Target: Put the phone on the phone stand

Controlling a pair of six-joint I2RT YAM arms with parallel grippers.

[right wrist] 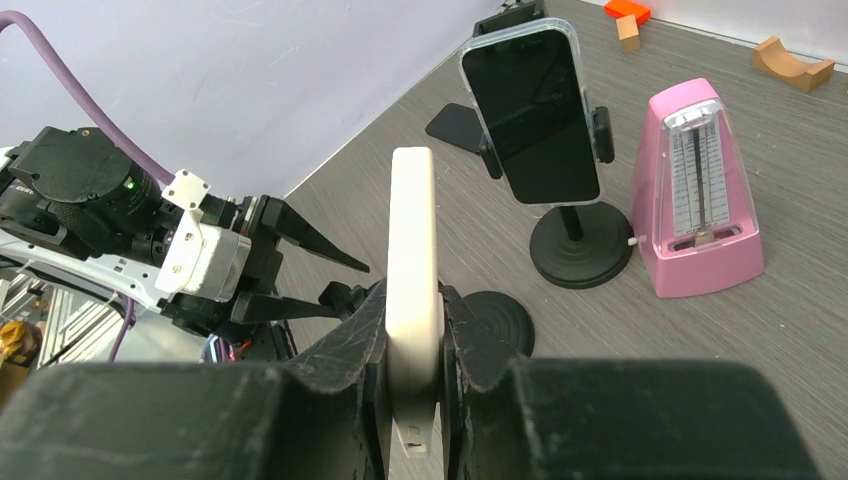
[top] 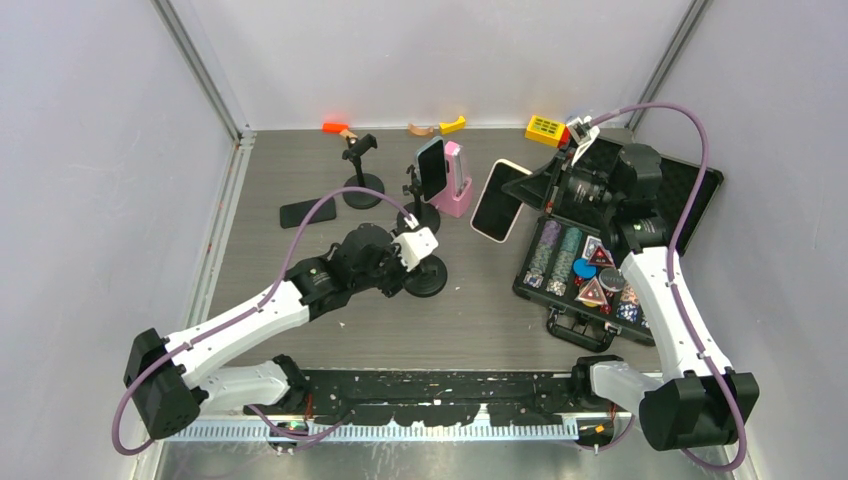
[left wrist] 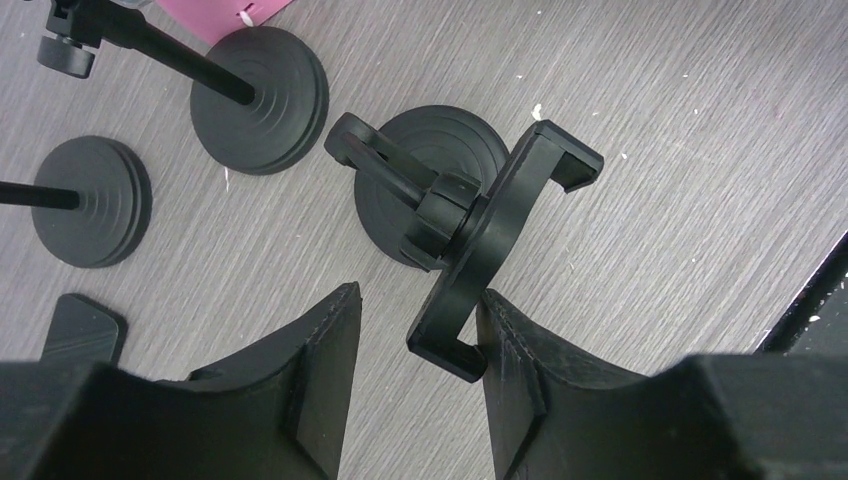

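Note:
My right gripper is shut on a phone [top: 497, 200] with a pale frame, held screen up in the top view and seen edge-on in the right wrist view. My left gripper is at the front stand's black holder [left wrist: 500, 215], its right finger touching the holder's lower arm; whether the fingers grip it cannot be told. That stand's round base [top: 425, 280] is on the table. A second stand behind it bears another phone [right wrist: 530, 110] in a clear case. A third, empty stand [top: 362, 190] is at the back left.
A dark flat phone [top: 307, 212] lies at the left. A pink metronome [right wrist: 700, 250] is beside the loaded stand, small blocks [top: 545, 130] along the back wall, and an open case of chips [top: 560, 260] at the right. The table's front middle is clear.

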